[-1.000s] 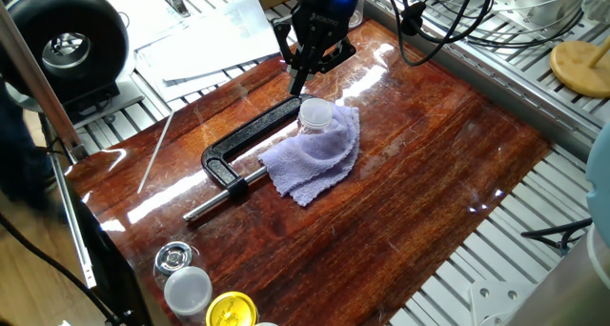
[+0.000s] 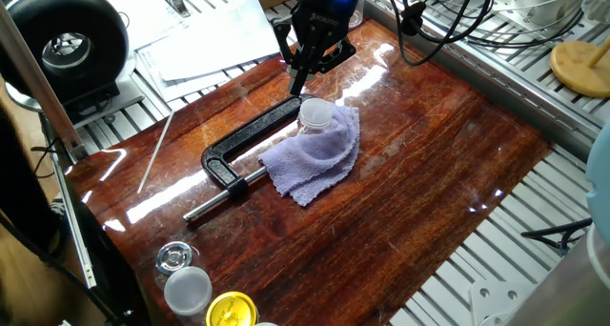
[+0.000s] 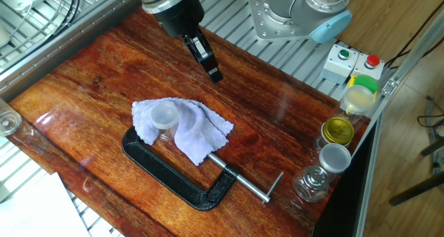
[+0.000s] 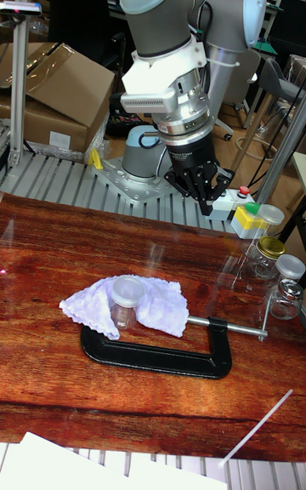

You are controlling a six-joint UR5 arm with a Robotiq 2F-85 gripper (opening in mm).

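My gripper (image 4: 206, 210) hangs above the table, its two fingers brought together at one tip and nothing visible between them. A small clear jar with a frosted white lid (image 3: 165, 116) stands upright amid the folds of a lilac cloth (image 3: 199, 129). The cloth partly hides the jar's body. Beside and partly under the cloth lies a black C-clamp (image 3: 170, 177), its steel screw (image 3: 246, 184) pointing toward the group of jars. In exterior view 2 the gripper (image 3: 216, 77) is apart from both jar and cloth, on the robot-base side of them.
Several jars, one with a gold lid (image 3: 338, 131), stand close together at a table corner. A thin white stick (image 2: 155, 152) lies near one edge. Papers (image 2: 212, 42) rest outside the wooden tabletop (image 2: 410, 164), which has wide bare areas.
The arm, gripper, jar, cloth and clamp have not moved. Only a person's legs at the far left edge of exterior view 1 have shifted.
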